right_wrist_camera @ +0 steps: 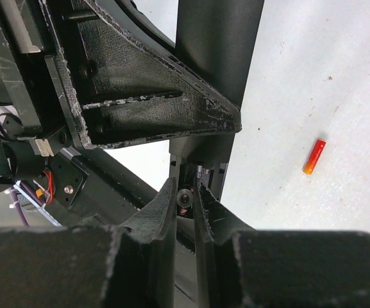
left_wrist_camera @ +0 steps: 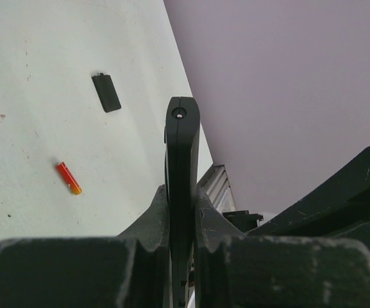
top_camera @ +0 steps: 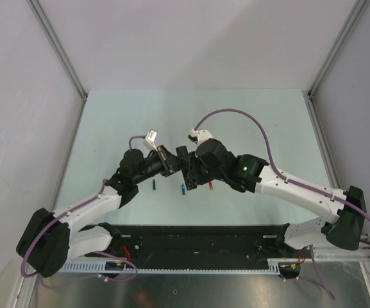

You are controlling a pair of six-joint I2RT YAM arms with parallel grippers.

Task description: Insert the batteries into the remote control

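The black remote [left_wrist_camera: 182, 141] is held upright-looking between both grippers. In the left wrist view my left gripper has its fingers closely on either side of it. In the right wrist view the remote's body [right_wrist_camera: 215, 38] runs to an open compartment with a spring at its lower end, where my right gripper is shut on a battery [right_wrist_camera: 185, 197], seen end-on. From above, both grippers meet at the remote over the middle of the table.
A red-orange battery [left_wrist_camera: 68, 178] lies loose on the white table [top_camera: 261, 115], as do a blue one [top_camera: 183, 189] and a dark one [top_camera: 154, 184]. A small black rectangular piece [left_wrist_camera: 106, 92] also lies there. The back of the table is clear.
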